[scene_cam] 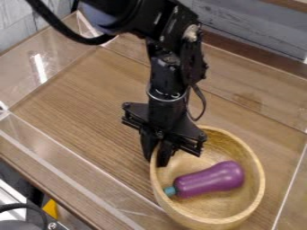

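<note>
My gripper [160, 144] is over the left back rim of a pale wooden bowl [223, 215], its fingers down at the rim and shut on it, though the fingertips are partly hidden. Inside the bowl a purple eggplant-like toy [211, 180] with a teal tip lies on its side, clear of the fingers.
The wooden tabletop [78, 99] is open to the left and behind. Clear plastic walls edge it at left and front left, a grey panelled wall stands at the back, and a black cable lies at the lower left corner.
</note>
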